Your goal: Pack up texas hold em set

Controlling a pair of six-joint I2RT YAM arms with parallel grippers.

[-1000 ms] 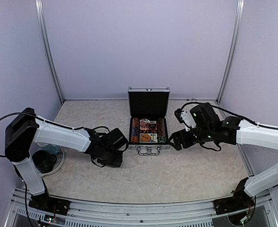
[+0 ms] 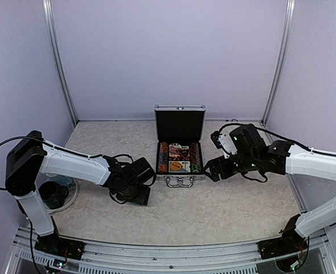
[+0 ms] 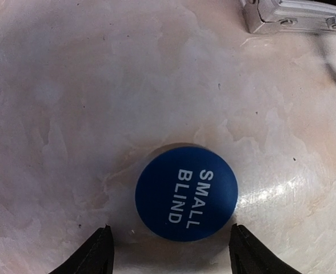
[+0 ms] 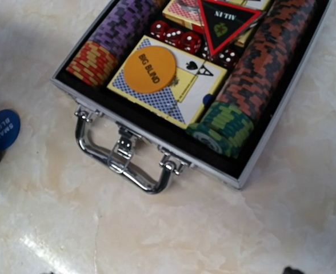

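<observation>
The open aluminium case [image 2: 180,177] holds chip rolls, card decks [image 4: 185,85], dice and an orange BIG BLIND button [image 4: 150,69]. A blue SMALL BLIND button lies on the table left of the case's front, also visible in the right wrist view [image 4: 3,128]. My left gripper is open low at the button, one finger either side of its near edge, nothing held. My right gripper [image 2: 214,170] hovers at the case's right front; only slivers of its fingertips show along the bottom of the right wrist view.
A tray with a black cup [image 2: 52,195] sits at the table's left edge, partly behind the left arm. The table's front middle and right are clear.
My left arm has shifted slightly, its gripper sitting a little nearer the table's front than about a second ago. The right arm and case look unchanged.
</observation>
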